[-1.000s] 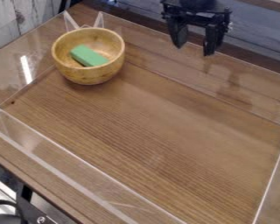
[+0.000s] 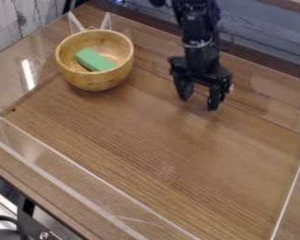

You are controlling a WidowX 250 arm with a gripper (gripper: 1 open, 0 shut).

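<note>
My gripper (image 2: 201,89) is a dark arm reaching down from the top centre to the middle-right of the wooden table, its fingers open and low over the bare surface, with nothing visible between them. At the upper left sits a yellow bowl (image 2: 119,78) holding a green block (image 2: 97,56), to the left of my gripper and apart from it.
The wooden table (image 2: 165,169) is clear across the front and right. Grey paneling (image 2: 15,28) and a dark edge lie along the left, with dark cables at the bottom left.
My gripper has come down and toward the viewer from the back edge of the table to its upper middle. The bowl and green block look unmoved.
</note>
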